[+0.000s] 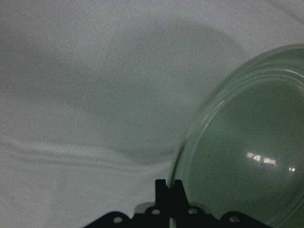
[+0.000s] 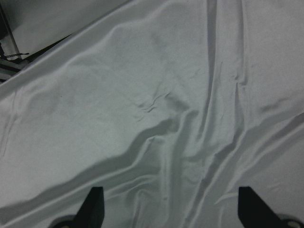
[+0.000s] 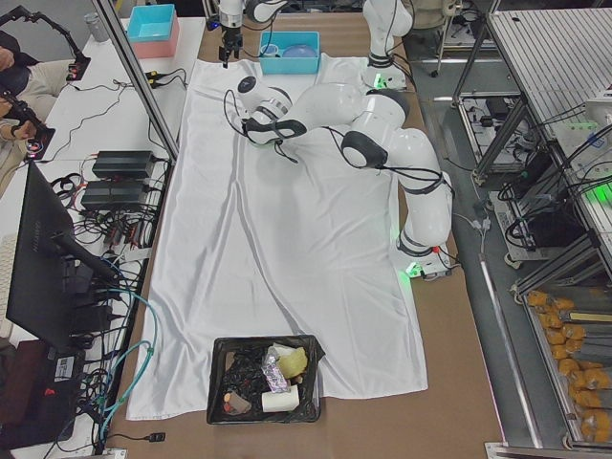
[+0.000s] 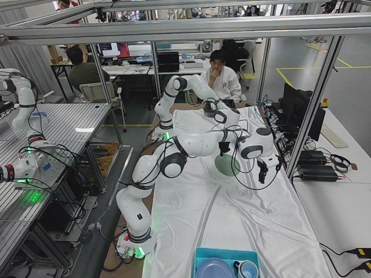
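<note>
A round green plate (image 1: 247, 123) fills the right of the left wrist view; it also shows as a green disc (image 4: 227, 165) held above the cloth in the camera right view. My left gripper is shut on its near-side rim. In the camera left view that gripper is hidden behind its arm. My right gripper stands open over bare, wrinkled cloth, its fingers wide apart; in the camera right view it (image 4: 262, 174) hangs at the cloth's right side.
A black-lined bin (image 3: 216, 382) with mixed items stands at the front in the camera left view. A blue tray (image 3: 290, 71) with dishes sits at the other end. Equipment and a monitor (image 3: 38, 268) border the table. The cloth's middle is mostly clear.
</note>
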